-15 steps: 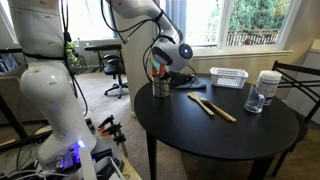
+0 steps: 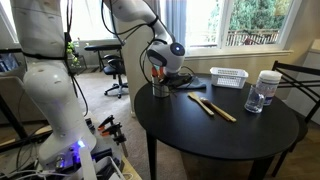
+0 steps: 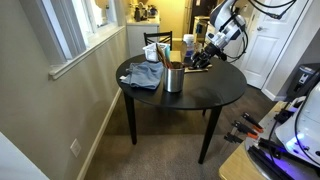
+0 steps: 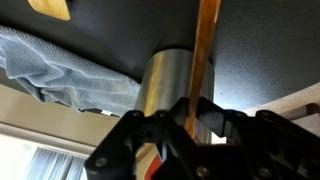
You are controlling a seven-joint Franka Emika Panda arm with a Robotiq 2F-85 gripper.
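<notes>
A long brown wooden stick, like a utensil handle (image 4: pixel 205 40), runs up the wrist view from between the fingers. My gripper is shut on it; how far it extends below the fingers is hidden. Behind the stick stands a shiny metal canister (image 4: pixel 165 80), partly covered by the gripper. Exterior view 1 has the same canister (image 2: pixel 160 88) at the table's left side, with the gripper just above and beside it. From the other side, the canister (image 3: pixel 175 78) shows utensils sticking out of it.
A grey towel (image 4: pixel 65 75) lies beside the canister. Two wooden utensils (image 2: pixel 222 113) rest mid-table. A white basket (image 2: pixel 229 77) and a clear mug (image 2: pixel 256 98) stand toward the back and right. The front of the black table (image 2: pixel 200 145) is bare.
In exterior view 1 the arm's white wrist has shifted a little to the left over the last second. The canister, the basket and the loose utensils have stayed in place.
</notes>
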